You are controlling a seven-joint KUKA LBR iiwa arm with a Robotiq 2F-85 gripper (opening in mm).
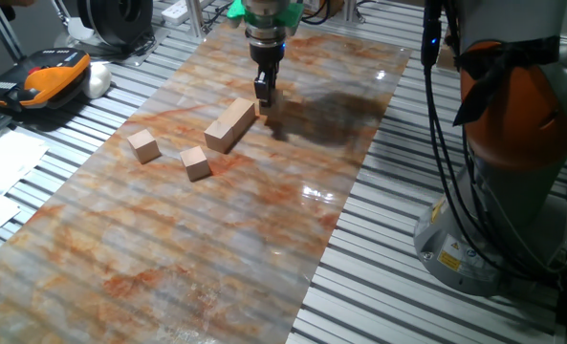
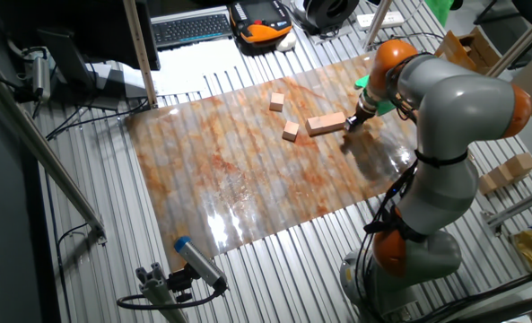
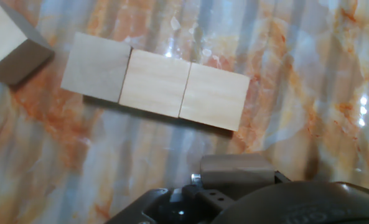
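Observation:
In the wrist view three wooden cubes (image 3: 154, 83) sit side by side in a touching row; exterior view 1 shows the same row as one long bar (image 1: 230, 125). At the row's far end is my gripper (image 1: 265, 99), pointing down. A wooden block (image 3: 237, 169), greyish in shade, lies between its fingers, and the gripper looks shut on it. This block is apart from the row in the wrist view; whether it touches the table I cannot tell. Two loose cubes, one on the left (image 1: 143, 146) and one nearer the row (image 1: 195, 163), rest on the marbled sheet.
The marbled sheet (image 1: 216, 258) is bare over its near half. An orange-and-black device (image 1: 44, 81) stands off its left edge, with a keyboard (image 2: 192, 30) and papers close by. More wooden blocks (image 2: 508, 172) lie behind the arm.

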